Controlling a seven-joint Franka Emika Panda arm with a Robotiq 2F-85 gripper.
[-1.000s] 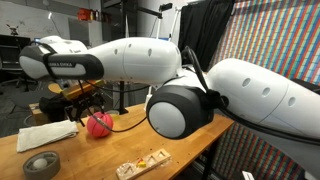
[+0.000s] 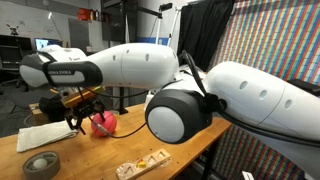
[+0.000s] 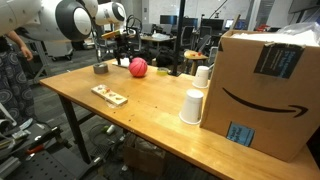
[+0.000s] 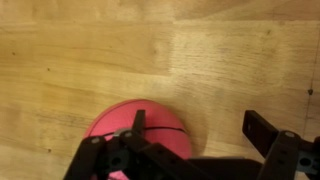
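A red ball (image 2: 103, 124) rests on the wooden table, and black parts of my gripper (image 2: 84, 112) overlap it in exterior view 1. Seen from the wrist, the ball (image 4: 125, 112) lies at the lower left, partly behind the left finger, with a dark line across it. My gripper is open there, its two black fingertips wide apart and bare wood showing between them. In exterior view 2 the ball (image 3: 138, 67) stands just right of and below the gripper (image 3: 122, 48). Whether the fingers touch the ball cannot be told.
A white cloth (image 2: 46, 136) and a roll of tape (image 2: 40, 165) lie left of the ball. Towards the table's front is a light wooden board (image 3: 110, 95). White cups (image 3: 191, 106) and a large cardboard box (image 3: 260, 100) occupy the right side. The middle table is clear.
A second ago the arm was slightly higher; now it is lower. The ball has not visibly moved.
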